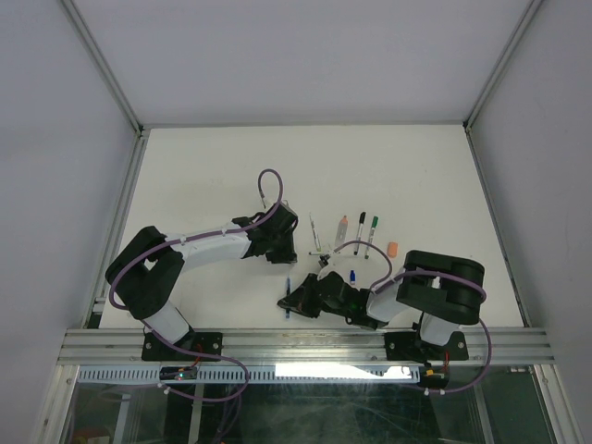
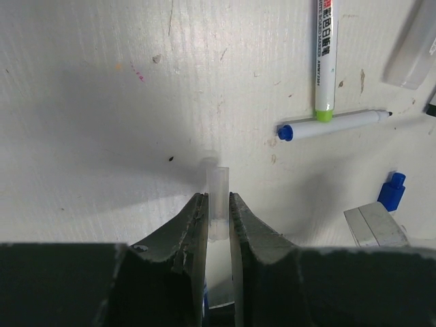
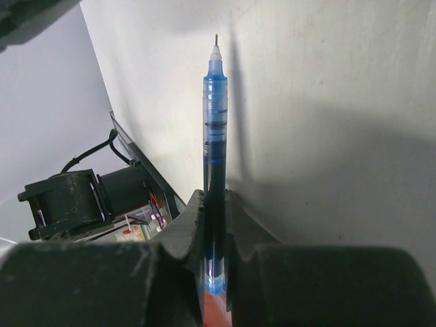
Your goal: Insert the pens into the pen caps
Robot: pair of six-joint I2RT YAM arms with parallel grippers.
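Note:
My left gripper (image 1: 289,255) hangs over the table with a clear cap (image 2: 218,184) between its fingertips, seen in the left wrist view; whether it grips it tightly is hard to tell. My right gripper (image 1: 289,302) is just nearer the front edge, shut on a blue pen (image 3: 214,116), whose bare tip points away from its fingers. In the left wrist view, a white marker with a green end (image 2: 325,61), a thin marker with a blue end (image 2: 340,122) and a loose blue cap (image 2: 392,191) lie on the table.
Several markers (image 1: 360,227), a clear bottle-like item (image 1: 341,229) and an orange block (image 1: 392,249) lie at centre right. The table's back and left stretches (image 1: 203,166) are mostly clear; walls border the sides and back.

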